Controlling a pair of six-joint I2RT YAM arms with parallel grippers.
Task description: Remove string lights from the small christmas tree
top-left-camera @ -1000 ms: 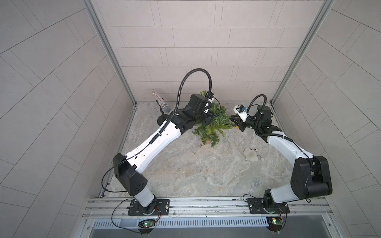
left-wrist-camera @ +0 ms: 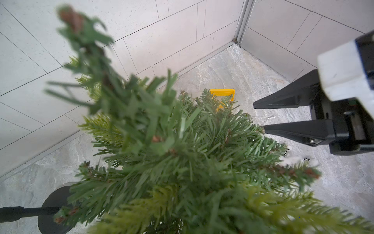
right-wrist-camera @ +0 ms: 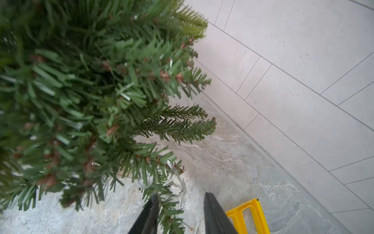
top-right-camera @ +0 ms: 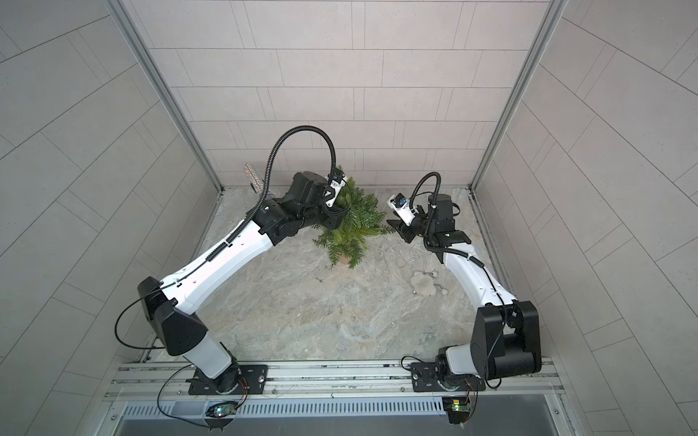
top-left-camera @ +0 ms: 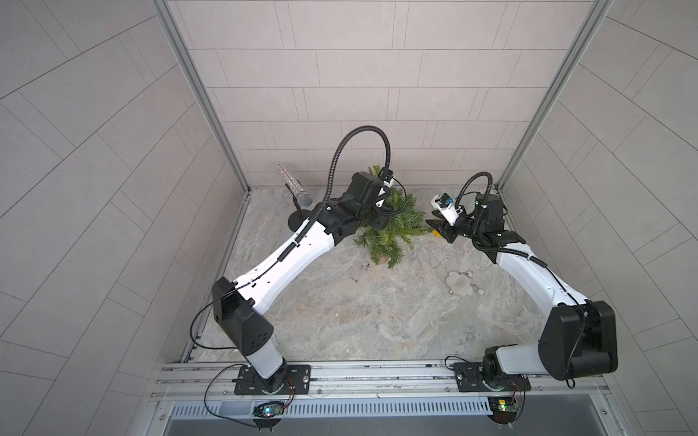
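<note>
The small green tree [top-right-camera: 349, 239] stands in the middle of the floor, filling much of both wrist views. A thin clear string [right-wrist-camera: 182, 183] hangs at its lower branches in the right wrist view; whether it is the lights is unclear. My left arm's gripper is over the tree, its fingers mostly hidden in the top views and out of the left wrist view. My right gripper stands just right of the branches, part open, with nothing seen between its fingers.
A yellow plastic piece [right-wrist-camera: 257, 210] lies just right of the tree, under my right gripper. A black stand [top-left-camera: 298, 220] with a speckled cylinder [top-left-camera: 291, 181] is left of the tree. A small pale pile [top-left-camera: 459, 283] lies at front right. The front floor is otherwise clear.
My right gripper and arm have moved slightly right, away from the branches. The left arm has shifted only very slightly.
</note>
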